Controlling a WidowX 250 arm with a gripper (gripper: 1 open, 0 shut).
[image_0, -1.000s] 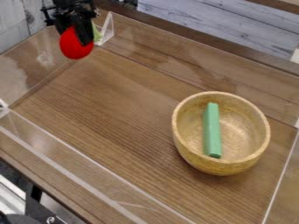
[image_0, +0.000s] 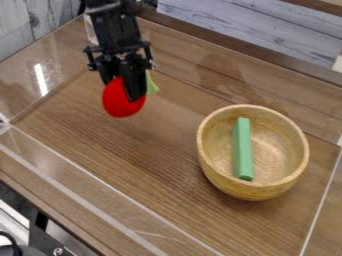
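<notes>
My gripper (image_0: 131, 75) hangs in the upper middle, black, shut on a red object (image_0: 124, 97) with a rounded underside, held above the wooden table. Something pale green shows behind its right finger. A wooden bowl (image_0: 281, 160) sits at the right, with a long green object (image_0: 242, 148) lying in it.
The table (image_0: 94, 180) is clear across the middle and front. A dark cable lies at the lower left edge, and the table's edge and wall show at the upper left.
My gripper has moved from the far upper left toward the middle and nearer the front, carrying the red object. The bowl and its contents have stayed put.
</notes>
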